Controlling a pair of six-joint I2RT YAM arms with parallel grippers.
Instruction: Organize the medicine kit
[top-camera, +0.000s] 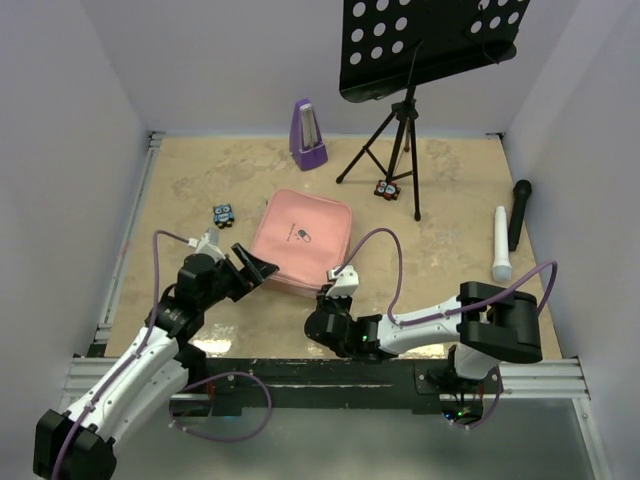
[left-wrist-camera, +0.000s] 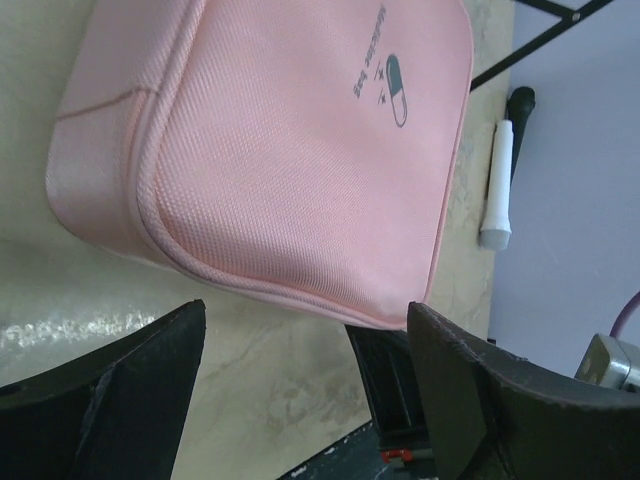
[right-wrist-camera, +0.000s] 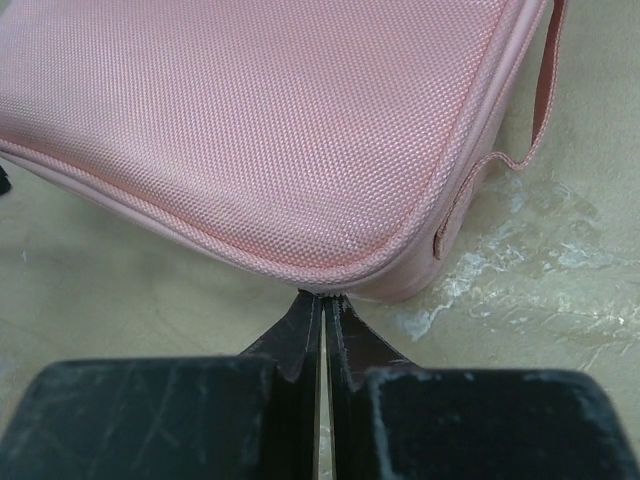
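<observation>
A closed pink medicine bag (top-camera: 300, 230) with a pill logo lies mid-table, filling much of both wrist views. My left gripper is open at the bag's near-left side, its fingers spread with nothing between them, the bag's edge just beyond. My right gripper is at the bag's near-right corner, its fingers closed together against the underside of the rim; whether any fabric is pinched between the tips is hidden. A strap hangs along the bag's side in the right wrist view.
A purple metronome (top-camera: 308, 140) and a black music stand (top-camera: 405, 120) stand at the back. A small dark-and-blue object lies left of the bag and a dark-and-red one by the stand. A white microphone (top-camera: 501, 243) and a black one (top-camera: 518, 215) lie at the right.
</observation>
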